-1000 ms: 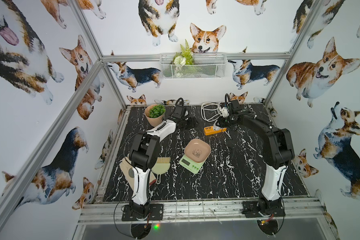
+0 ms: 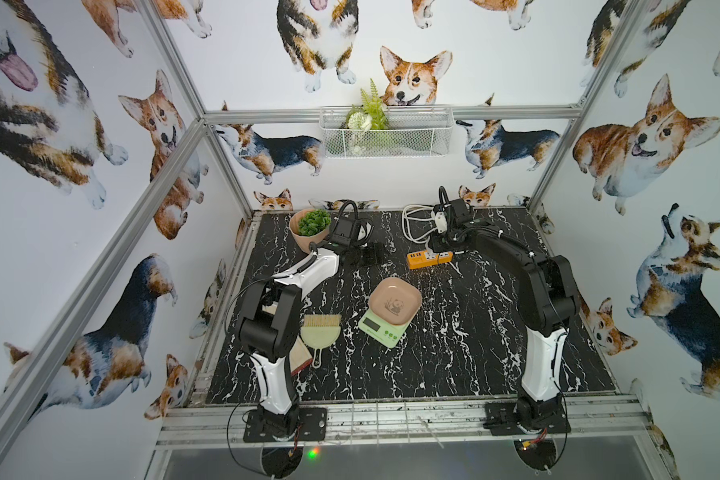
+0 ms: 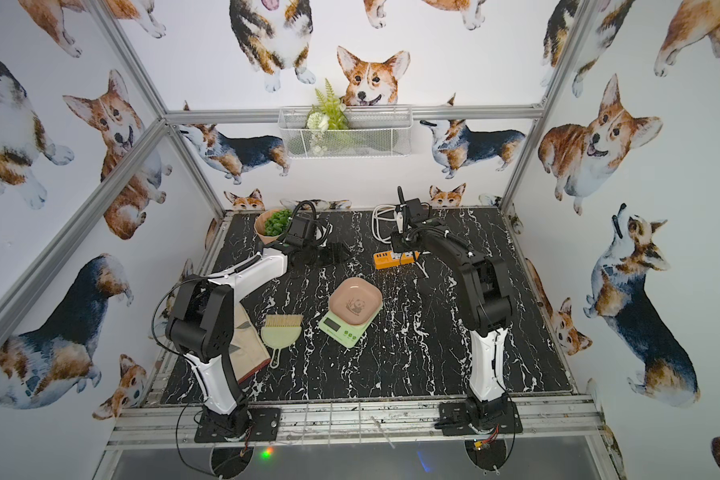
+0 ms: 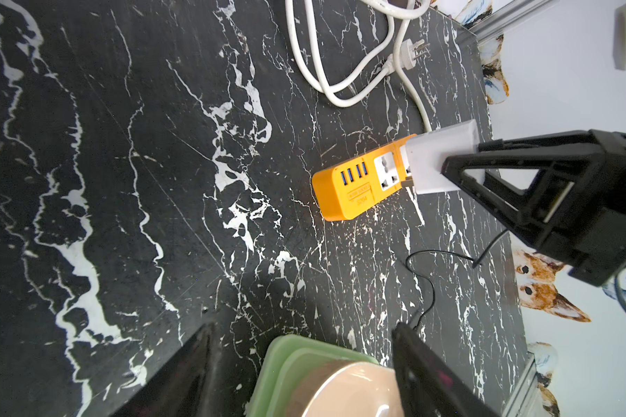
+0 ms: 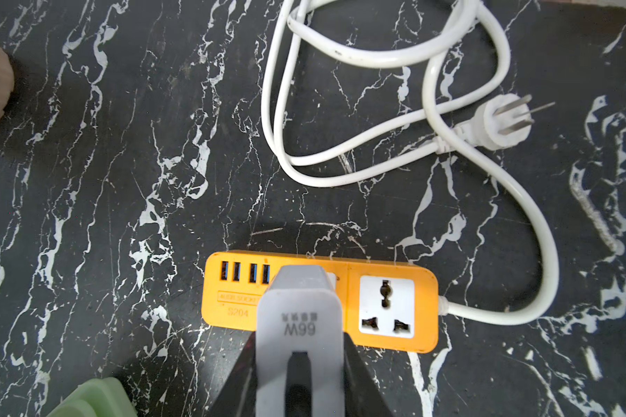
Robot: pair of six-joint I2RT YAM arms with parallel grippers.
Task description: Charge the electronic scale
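The green electronic scale [image 2: 385,329] with a pink tray [image 2: 394,301] on it sits mid-table. Behind it lies the orange power strip [image 5: 389,340]. A white charger [image 5: 299,305] stands over the strip's middle socket in the right wrist view. My right gripper is shut on its upper end, one finger on each side. Its lower end is above the strip, not plugged into a socket. Nothing is between the fingers of my left gripper, which is open left of the strip, above the table.
The strip's white cord and its plug [image 5: 500,121] lie coiled behind it. A potted plant [image 2: 316,222] stands at the back left. A brush and dustpan [image 2: 321,330] rest left of the scale. The table's right side is largely clear.
My right gripper has shifted slightly left, over the strip. The left arm has drawn back a little to the left. The scale and the strip look nearly unmoved.
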